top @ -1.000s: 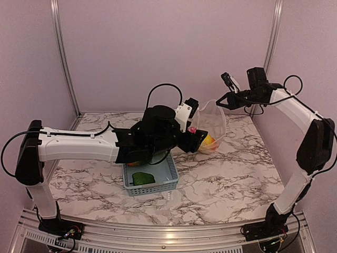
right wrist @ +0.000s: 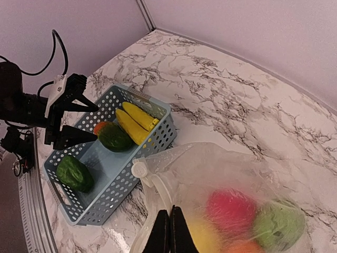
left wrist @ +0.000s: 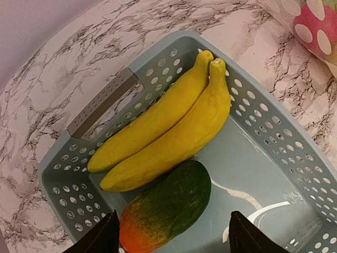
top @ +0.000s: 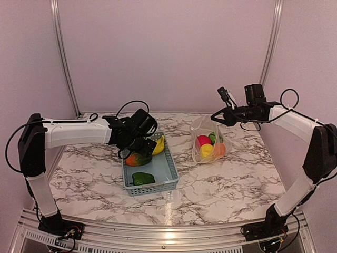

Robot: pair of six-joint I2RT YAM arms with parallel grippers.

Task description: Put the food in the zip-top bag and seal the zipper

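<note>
The clear zip top bag [top: 196, 138], with white spots on it, stands right of centre. Through its film show a pink-red item [right wrist: 231, 209], a green one [right wrist: 279, 224], a yellow one [right wrist: 202, 236] and an orange one [top: 219, 149]. My right gripper is shut on the bag's edge strip. Over the basket, my left gripper has its fingers part open, empty, with the red-green mango [left wrist: 171, 203] lying just beyond and partly between them in view. Two bananas [left wrist: 174, 126] rest beside the mango. A dark green item [top: 142, 178] sits at the basket's near end.
The blue-grey perforated basket [top: 171, 182] stands left of the bag, its rim surrounding the food. A gap of bare marble table [top: 231, 190] separates them and extends toward the front. Walls close in the back and sides.
My left gripper has drawn back leftward from beside the bag to above the basket. The right gripper has come lower and slightly left, and the bag has sagged with its food toward the table.
</note>
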